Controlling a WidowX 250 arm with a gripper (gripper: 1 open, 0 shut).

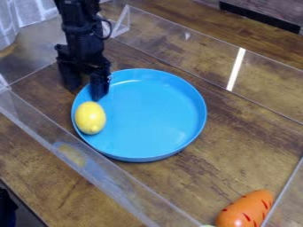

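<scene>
The black gripper (pixel 85 80) hangs at the upper left, over the rim of a blue plate (pixel 154 124), with its fingers spread open. A yellow egg-shaped object (pixel 90 117) lies on the left part of the plate, a little in front of and below the gripper. Nothing shows clearly between the fingers, though the dark arm is hard to make out.
An orange carrot-like toy (pixel 246 209) lies at the bottom right. Clear plastic walls run along the left and right around the wooden surface (pixel 225 133). The wood right of the plate is clear.
</scene>
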